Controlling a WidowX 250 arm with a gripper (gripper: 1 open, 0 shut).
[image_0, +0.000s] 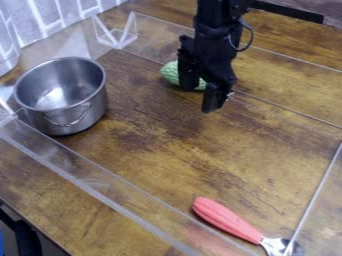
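My black gripper (209, 92) hangs over the upper middle of the wooden table, its fingertips low beside a green textured object (174, 71), which it partly hides. The fingers appear parted, but whether anything is between them is unclear. A steel pot (60, 97) stands at the left. A pink-handled tool (227, 218) with a metal end lies at the bottom right.
Clear plastic walls (80, 170) border the work area on the left and right. The middle and right of the table (234, 150) are otherwise free. A white cloth or rack is at the top left.
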